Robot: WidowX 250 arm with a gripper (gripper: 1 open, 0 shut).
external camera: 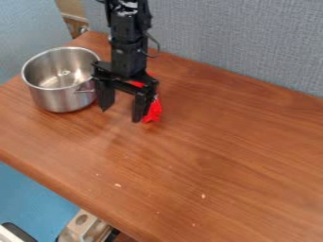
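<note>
My black gripper (123, 100) hangs over the back left of the wooden table, open, its two fingers spread apart and pointing down. Behind and partly under its right finger lies a red object (153, 111), mostly hidden by the gripper, so its shape is unclear. Just left of the gripper stands a steel pot (51, 76), upright, very close to the left finger; whether they touch I cannot tell.
The wooden table (228, 170) is clear to the right and in front. A grey padded wall (240, 43) runs along the back. Blue surface and some metal hardware show past the front-left edge.
</note>
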